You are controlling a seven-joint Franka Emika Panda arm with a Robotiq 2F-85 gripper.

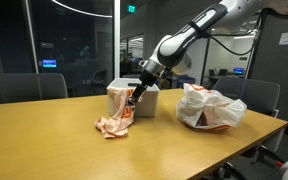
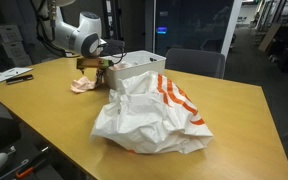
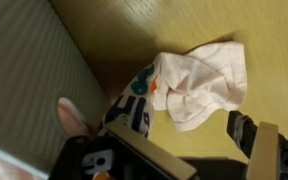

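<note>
A pale pink cloth (image 1: pixel 114 126) with a printed part hangs over the wall of a white box (image 1: pixel 148 103), its lower end spread on the table. In the wrist view, the plain end of the cloth (image 3: pixel 199 84) lies flat on the wood, while the patterned stretch runs toward the box's side. My gripper is open above the cloth, with one dark finger over the patterned part and the other out to the right. From the exterior, the gripper (image 1: pixel 135 98) is close to the box's front. Whether a finger touches the cloth cannot be told.
A large crumpled white bag with orange stripes (image 2: pixel 152 114) takes up the table beside the box. Chairs (image 1: pixel 13 88) stand along the far edge. The left part of the table (image 1: pixel 44 140) is bare.
</note>
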